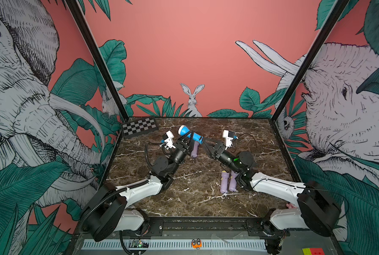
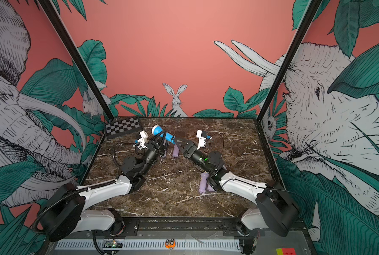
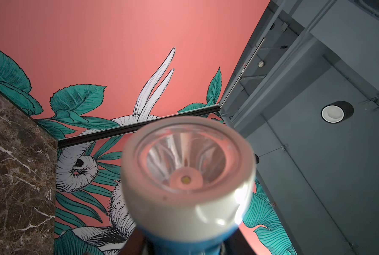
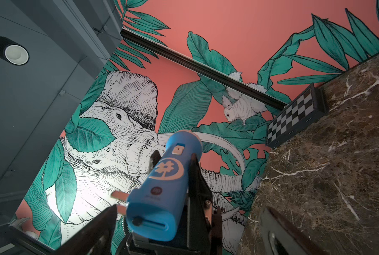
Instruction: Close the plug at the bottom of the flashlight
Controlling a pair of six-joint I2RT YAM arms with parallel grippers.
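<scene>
A blue flashlight [image 1: 197, 137] with a white head [image 3: 185, 212] is clasped in my left gripper [image 1: 191, 135], held above the table and tilted. The lens end faces up and away at the left, while the tail [image 4: 152, 225] points toward my right arm. In the right wrist view, a slot shows in the tail's end face, and a thin pinkish piece [image 4: 120, 196] juts out beside the tail; it looks like the plug, standing off the body. My right gripper stands open, its blurred fingers to either side of the tail. Whether they touch it, I cannot tell.
Two lilac flashlights [image 1: 224, 182] lie on the marble table beneath the right arm. Another lilac flashlight [image 1: 194, 149] lies behind, under the blue one. A checkered board [image 1: 139, 126] sits at the back left. The table's middle front is bare.
</scene>
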